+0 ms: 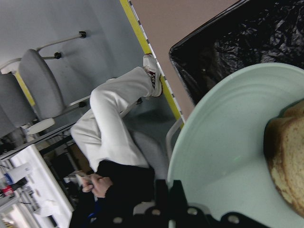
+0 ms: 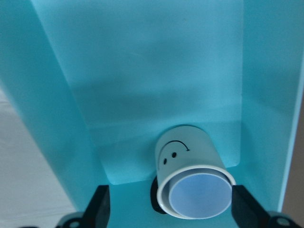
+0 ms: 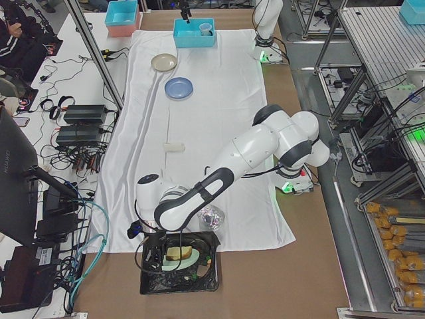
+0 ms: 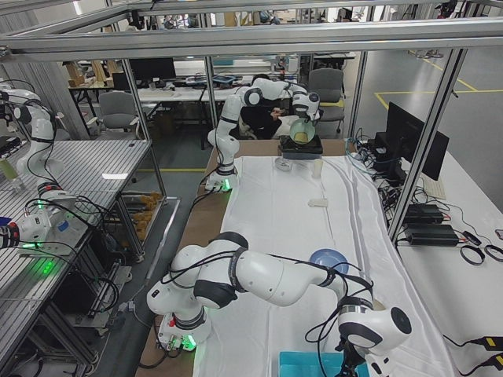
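Note:
My left gripper is shut on the rim of a pale green plate (image 1: 223, 147) with bread (image 1: 289, 156) on it. The plate is tilted over a black bin lined with black plastic (image 3: 179, 282), near the front edge. At the far end, my right gripper is open above a turquoise box (image 2: 156, 71) that holds a white cup with a smiley face (image 2: 185, 147).
A blue plate (image 3: 178, 88) and a beige plate (image 3: 163, 62) lie on the white cloth. A crumpled shiny package (image 3: 211, 219) is beside the left arm. A seated person (image 1: 114, 118) is beyond the table edge. The cloth's middle is mostly clear.

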